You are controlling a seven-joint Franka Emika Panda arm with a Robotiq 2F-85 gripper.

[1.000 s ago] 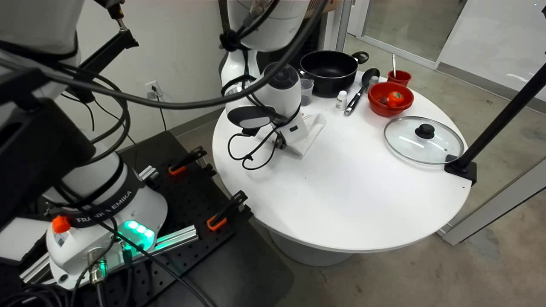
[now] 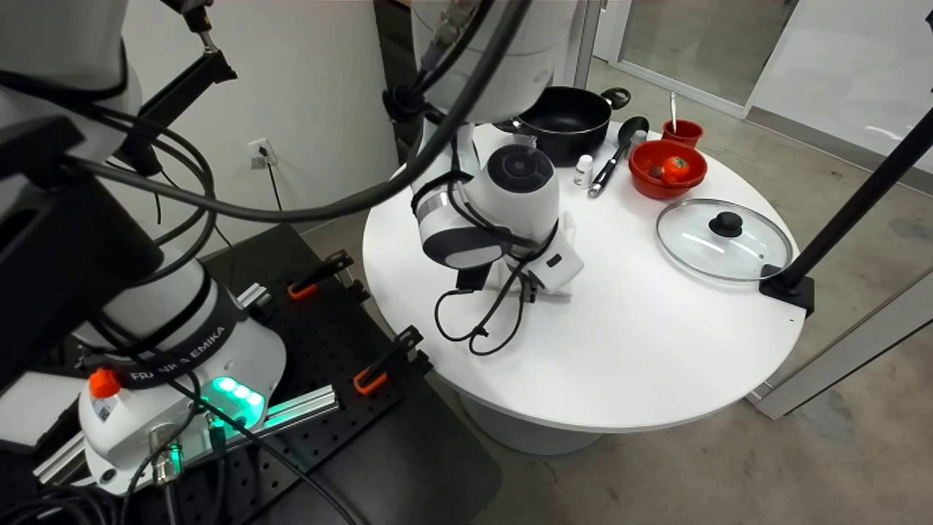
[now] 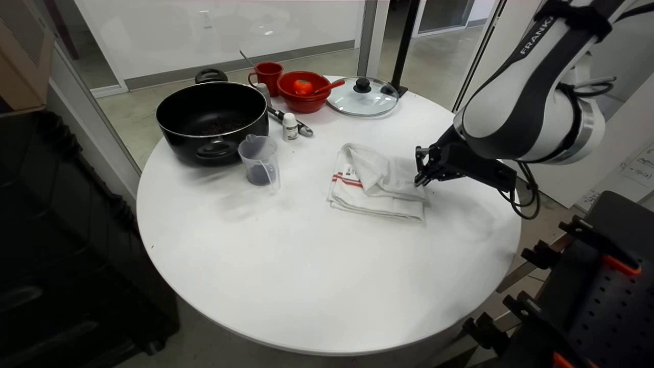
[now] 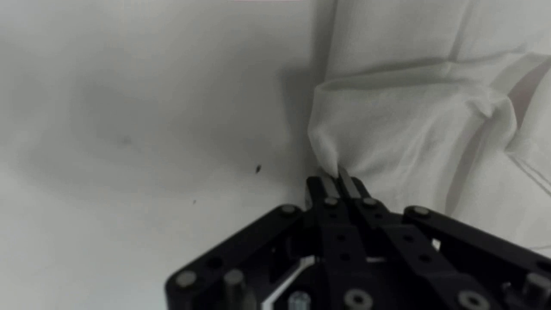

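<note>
A white towel [image 3: 383,178] with red stripes lies folded and rumpled on the round white table [image 3: 294,263]. At its right side in exterior view 2 is my gripper [image 3: 420,174], low over the tabletop. The wrist view shows the gripper shut, with a pinched fold of the towel [image 4: 392,124] running in between its fingertips. Most of the towel is hidden behind the arm in exterior view 1, where only bits of its edge [image 2: 569,229] show.
Toward the back stand a black pot [image 3: 212,119], a clear measuring cup [image 3: 259,160], a small white bottle [image 3: 289,127], a red bowl [image 3: 303,101] holding a tomato, a red mug [image 3: 267,74] and a glass lid [image 3: 363,98]. The table's front half is clear.
In exterior view 1 the arm has moved right and toward the near side of the table, and the towel has shifted along with it. The measuring cup is now mostly hidden behind the arm.
</note>
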